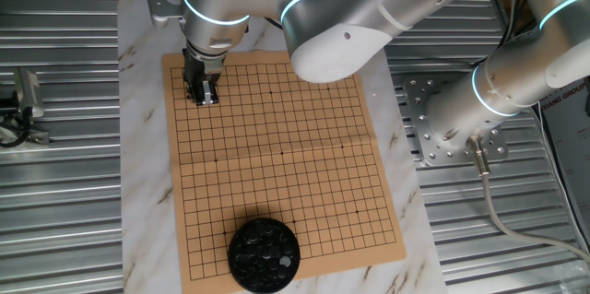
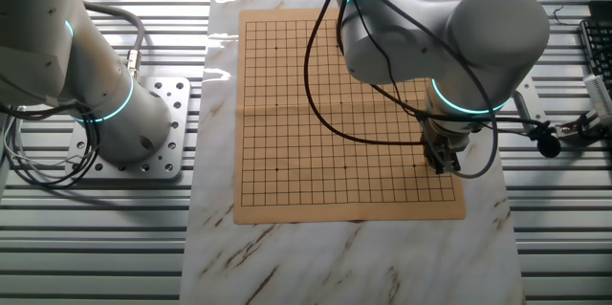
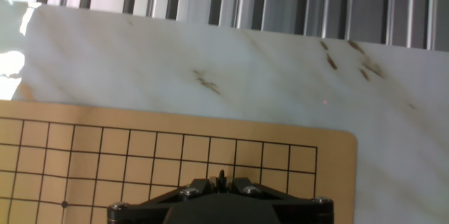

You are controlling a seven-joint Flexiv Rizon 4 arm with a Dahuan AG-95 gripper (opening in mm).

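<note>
Over the far-left corner area of the tan gridded board (image 1: 277, 183), my gripper (image 1: 206, 100) points down, close to the surface. In the wrist view the gripper has its fingers drawn together. A thin dark piece (image 3: 222, 178) stands between the tips and looks like a black stone on edge; its lower part is hidden. A round black bowl (image 1: 232, 266) full of black stones (image 1: 263, 252) sits on the board's near edge, with one pale glint among them. No stones show on the visible grid.
White marbled tabletop (image 1: 143, 165) borders the board, with ribbed metal slats (image 1: 55, 211) beyond it. In the second exterior view a loose black cable (image 2: 330, 128) loops over the board beside the arm. The middle of the board is clear.
</note>
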